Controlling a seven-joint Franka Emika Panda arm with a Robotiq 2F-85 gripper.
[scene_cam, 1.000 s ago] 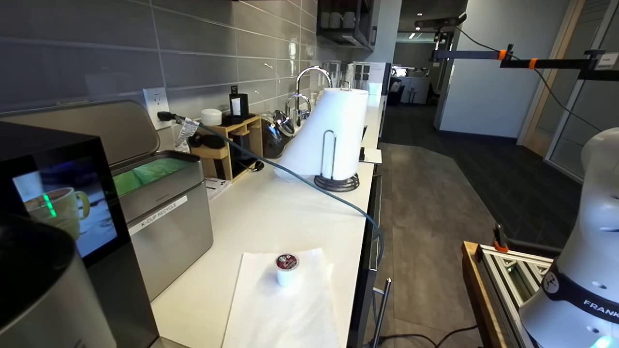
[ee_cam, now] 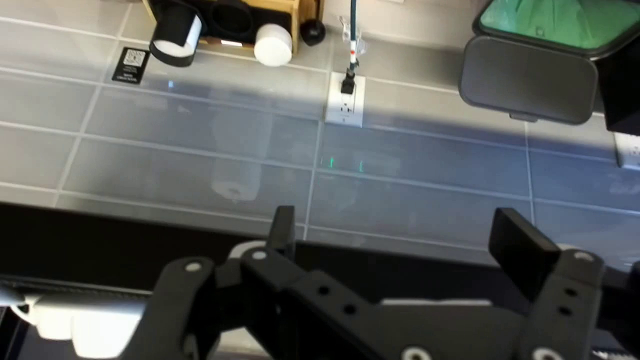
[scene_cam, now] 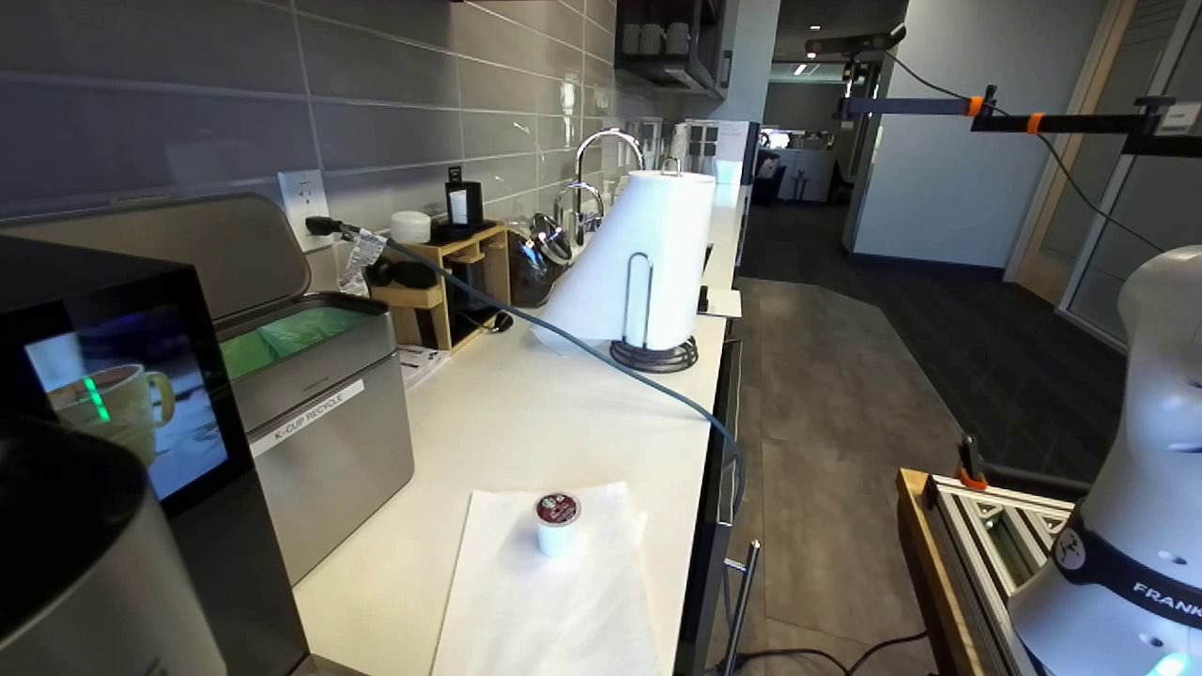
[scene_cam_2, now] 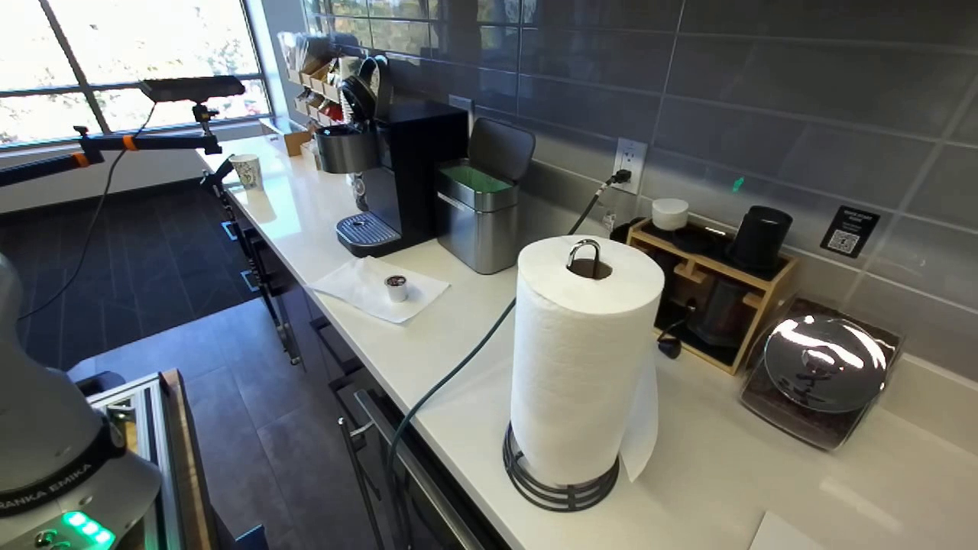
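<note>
A white coffee pod with a dark red lid stands upright on a paper towel laid over the counter; the second exterior view shows the same pod too. Beside the coffee machine is a steel recycling bin, labelled for K-cups, its lid up and a green liner inside. In the wrist view my gripper is open, its fingers wide apart with nothing between them. Behind them are the tiled wall and a dark band. Neither exterior view includes the gripper, and the pod is outside the wrist view.
A paper towel roll stands on a wire holder. From the wall outlet, a cable runs across the counter and over its front edge. A wooden organizer sits against the wall. The cable crosses the counter between pod and roll.
The part of my arm visible at the right edge of exterior view 1 has shifted slightly. The pod, bin and towel are where they were.
</note>
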